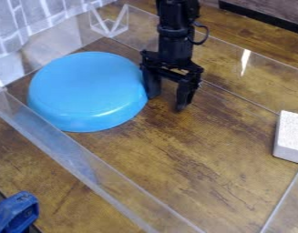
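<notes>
My black gripper [169, 80] hangs low over the wooden floor near the top middle, its open fingers at or just above the surface, at the right rim of a large blue disc-like object [86, 91]. The dark fingers blend into their shadows, and I see nothing clearly held between them.
Clear plastic walls border the work area. A white block [290, 136] lies at the right edge and a blue object [10, 215] at the bottom left. The wooden floor [188, 164] is bare in the lower middle and right.
</notes>
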